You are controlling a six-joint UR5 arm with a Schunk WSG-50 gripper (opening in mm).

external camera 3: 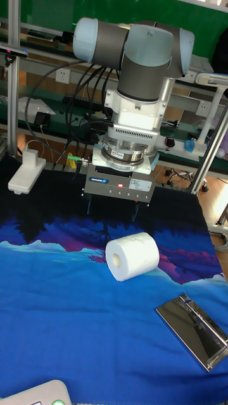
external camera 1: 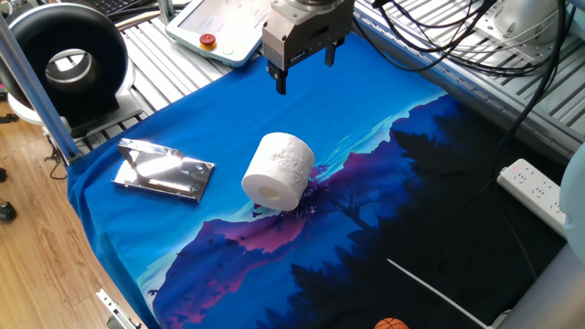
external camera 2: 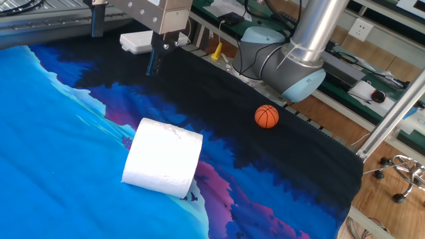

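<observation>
A white toilet paper roll (external camera 1: 279, 172) lies on its side near the middle of the printed cloth, its core end visible in exterior views 1 and 3. To its left in exterior view 1 is a shiny metal holder (external camera 1: 164, 172) with a raised flap, resting flat on the cloth. My gripper (external camera 1: 305, 71) hangs above the table, clear of the roll, with its two fingers spread wide and nothing between them. Exterior view 2 shows the same roll (external camera 2: 163, 157) below and apart from the open gripper (external camera 2: 126, 50).
A small orange basketball (external camera 2: 267, 117) sits on the dark part of the cloth. A white power strip (external camera 1: 537, 194) lies on that side too, and a thin white strip juts into view above the cloth. A teach pendant (external camera 1: 219, 27) is at the far edge. Blue cloth around the roll is bare.
</observation>
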